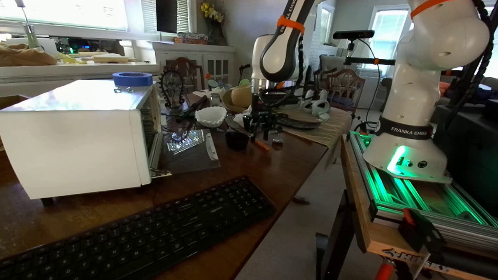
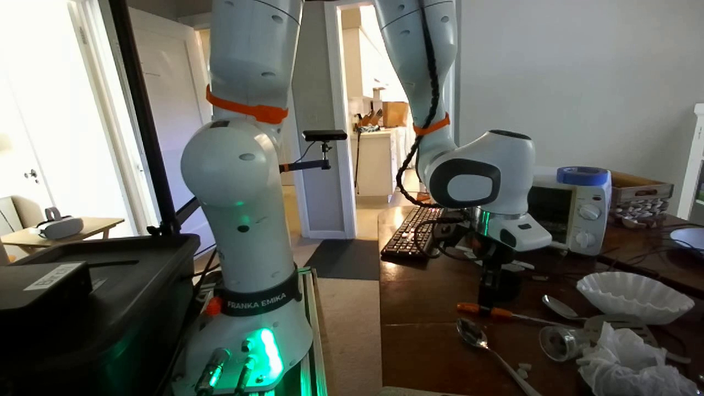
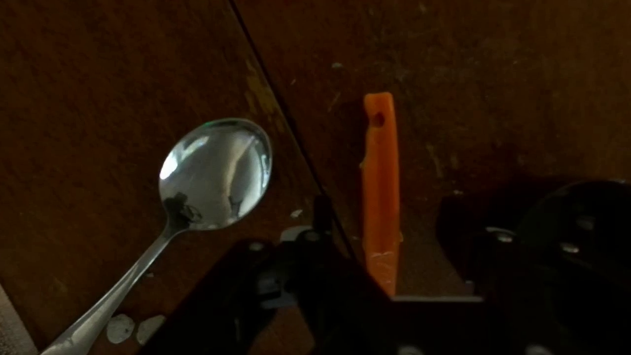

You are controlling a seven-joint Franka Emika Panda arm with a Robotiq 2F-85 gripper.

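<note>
An orange-handled utensil (image 3: 381, 177) lies on the brown table, its handle running between my gripper's two dark fingers in the wrist view. My gripper is open, with a gap on either side of the handle. In exterior view 1 the gripper (image 1: 259, 138) points down just above the table, over the utensil's orange handle (image 1: 262, 145). Exterior view 2 has the fingertips low beside the handle (image 2: 469, 307); whether they touch it or the table cannot be told. A metal spoon (image 3: 216, 171) lies to the left in the wrist view.
Close beside the gripper stands a small black bowl (image 1: 237, 140). A white fluted bowl (image 2: 633, 297), a glass jar (image 2: 561, 343) and crumpled white paper (image 2: 623, 363) crowd one side. The white toaster oven (image 1: 79, 144) and black keyboard (image 1: 154, 224) occupy other parts of the table.
</note>
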